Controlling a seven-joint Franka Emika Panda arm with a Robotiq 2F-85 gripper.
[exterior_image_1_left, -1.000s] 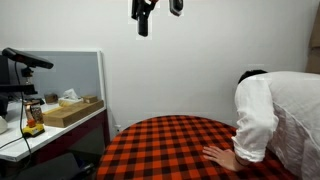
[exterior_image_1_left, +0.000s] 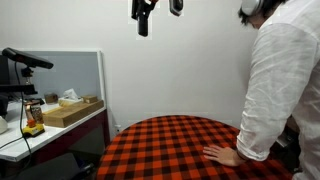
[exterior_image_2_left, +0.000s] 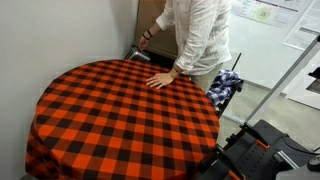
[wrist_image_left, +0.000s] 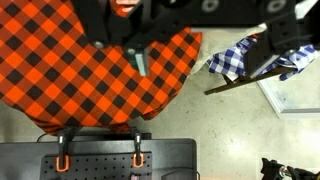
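Observation:
A round table with a red-and-black checked cloth (exterior_image_2_left: 120, 110) has no object standing on its visible top. Dark parts at the end of my arm (exterior_image_1_left: 142, 18) hang high above the table, cut off by the top edge in the first exterior view. Blurred dark shapes fill the top of the wrist view, and a small greenish-grey part (wrist_image_left: 141, 62) shows below them. Whether the fingers are open or shut does not show, and nothing held can be made out.
A person in a white shirt (exterior_image_2_left: 200, 35) leans at the table, one hand (exterior_image_2_left: 160, 79) flat on the cloth. The other hand is near a grey object (exterior_image_2_left: 140, 56) at the far edge. A side table (exterior_image_1_left: 65, 130) with boxes stands left. A blue checked cloth (exterior_image_2_left: 224, 86) hangs behind.
The person has straightened up from a deep bend at the right, one hand staying on the cloth. My arm's visible parts stay where they were.

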